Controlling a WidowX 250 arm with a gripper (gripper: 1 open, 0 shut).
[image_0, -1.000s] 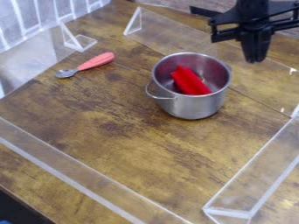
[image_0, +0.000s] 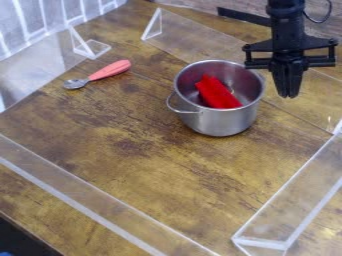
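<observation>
A steel pot (image_0: 214, 118) with side handles stands on the wooden table, holding a red object (image_0: 218, 93). My black gripper (image_0: 289, 78) hangs above and to the right of the pot, fingers pointing down and shut, with nothing visible between them. A spoon with a pink handle (image_0: 110, 70) lies to the upper left of the pot.
Clear plastic barriers (image_0: 291, 205) edge the workspace on several sides. The wooden table (image_0: 127, 170) is bare to the left of and in front of the pot. A white rack stands at the top left corner.
My gripper has come lower and slightly leftward in the view, from partly out of frame at the top. The pot, red object and spoon are unchanged.
</observation>
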